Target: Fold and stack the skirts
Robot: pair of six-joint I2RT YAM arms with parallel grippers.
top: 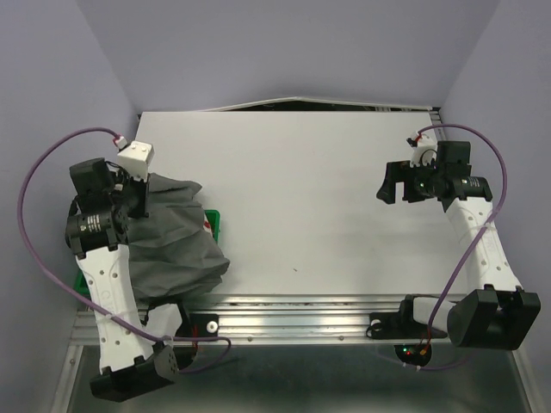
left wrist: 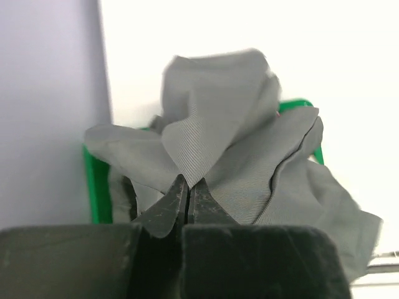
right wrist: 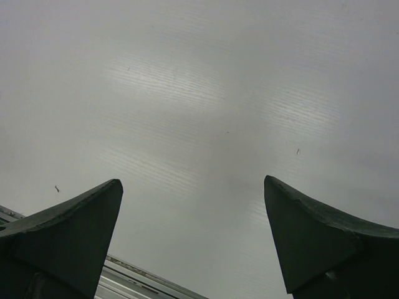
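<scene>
A crumpled grey cloth point(top: 176, 249) covers most of a green basket point(top: 214, 222) at the left of the table; a small red-and-white patch shows beside it. My left gripper is shut on the grey cloth, whose folds rise into its fingertips in the left wrist view. The cloth spills over the basket's right and near sides. My right gripper point(top: 392, 185) stands open over the bare right part of the table, with only table surface between its fingers in the right wrist view.
The white table point(top: 301, 198) is clear in its middle and right. Grey walls point(top: 52, 129) bound it at the left, back and right, and a metal rail point(top: 284, 318) runs along the front edge.
</scene>
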